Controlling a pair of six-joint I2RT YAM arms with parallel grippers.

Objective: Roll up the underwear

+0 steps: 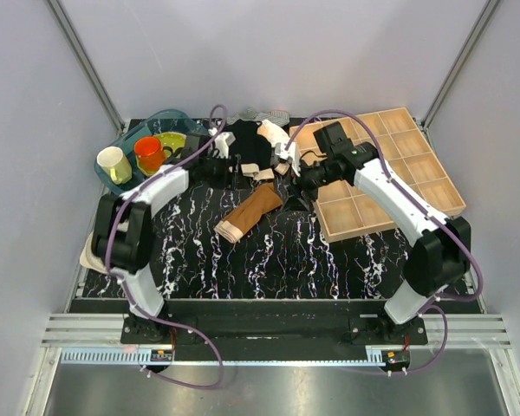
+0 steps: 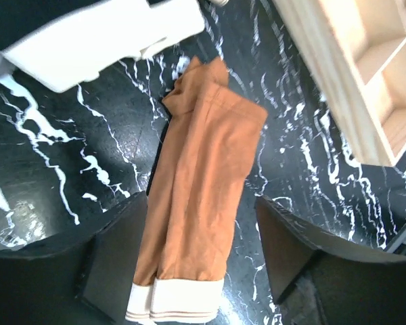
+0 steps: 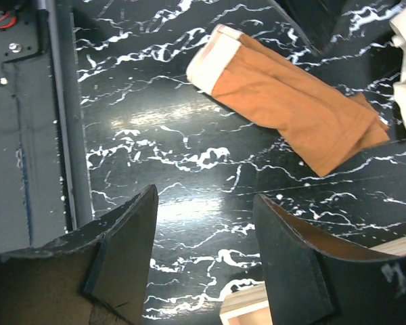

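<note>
The brown underwear [image 1: 253,208] lies as a long folded strip in the middle of the dark marbled table. Its white waistband [image 2: 186,298] forms the near end, and the far end [image 2: 197,80] is slightly rumpled and uneven. To the left of the strip's far half is my left gripper [image 1: 234,173], raised above the table; its fingers are apart and hold nothing. My right gripper [image 1: 299,198], just right of the strip's far end, has a gap between its fingers, with mostly bare table and a corner of the wooden box showing there in the right wrist view. Neither gripper touches the cloth.
A wooden compartment box [image 1: 342,227] stands close on the right. Dark and white folded garments [image 1: 245,143] lie at the back. A teal basket [image 1: 126,182] with mugs and a plate is at the left. The front table is clear.
</note>
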